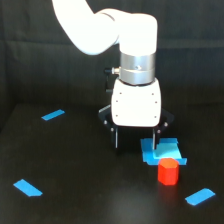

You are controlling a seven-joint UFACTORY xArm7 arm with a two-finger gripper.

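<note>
A small red cylinder (168,173) stands on the dark table toward the right, just in front of a flat blue patch (149,147) with a lighter blue area inside it. The red cylinder overlaps the patch's near edge in this view; I cannot tell if they touch. My gripper (135,145) points down behind and to the left of the cylinder. Its two fingers are spread wide, with nothing visible between them. The right finger (156,136) partly covers the left side of the blue patch.
Blue tape strips mark the table at back left (53,115), front left (28,188) and front right (200,197). The left and front middle of the dark table (90,190) are clear.
</note>
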